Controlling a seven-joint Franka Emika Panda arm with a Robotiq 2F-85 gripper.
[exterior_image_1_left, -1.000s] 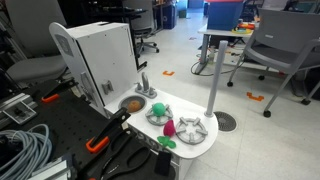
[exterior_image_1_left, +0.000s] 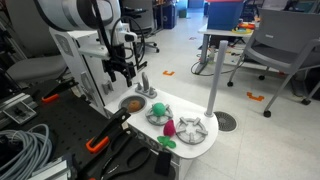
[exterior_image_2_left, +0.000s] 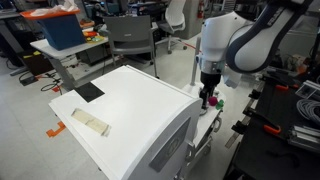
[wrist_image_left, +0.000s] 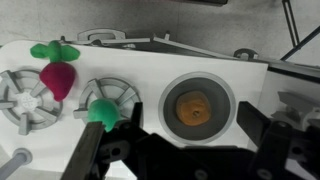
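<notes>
My gripper (exterior_image_1_left: 118, 77) hangs open above the toy kitchen's counter near the sink, with nothing between its fingers. In the wrist view a round grey sink (wrist_image_left: 226, 97) shows between the two black fingers, and a brown-orange item (wrist_image_left: 193, 108) lies in it. A green item (wrist_image_left: 103, 112) rests on one burner, left of the sink. A red vegetable with green leaves (wrist_image_left: 58, 80) lies partly on the other burner (wrist_image_left: 27, 103), farther left. In exterior view 2 the arm hides part of the counter.
A small grey faucet (exterior_image_1_left: 145, 86) stands behind the sink. The tall white panel (exterior_image_1_left: 84, 62) rises behind the arm, and a white post (exterior_image_1_left: 217, 75) stands at the counter's far side. Coiled cables (exterior_image_1_left: 27, 150) lie on the dark table.
The arm has come down into exterior view 1 from the top, and my gripper is now lower, closer to the sink. The objects on the counter have stayed where they were.
</notes>
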